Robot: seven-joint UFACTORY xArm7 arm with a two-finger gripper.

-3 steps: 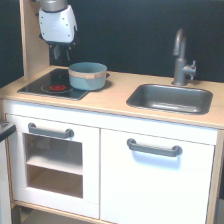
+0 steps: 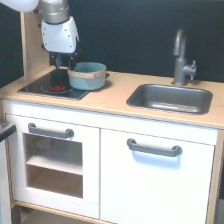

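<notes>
A blue-grey pot (image 2: 88,77) with a light brown rim rests upright on the black stovetop (image 2: 45,88), right of the red burner mark. Just above the stovetop, my gripper (image 2: 64,62) points down from the white hand (image 2: 60,38). Its dark fingers are close to the pot's left rim, and touching or apart is too small to tell. Whether they are open or shut does not show clearly against the dark wall.
The wooden counter (image 2: 118,85) is bare between the stove and the grey sink (image 2: 172,98). A grey faucet (image 2: 181,60) rises behind the sink. Below are a white oven door (image 2: 85,150) with a window and a white cabinet door (image 2: 150,185).
My hand and gripper have come down from above the stove to the height of the pot's rim. The pot looks unmoved.
</notes>
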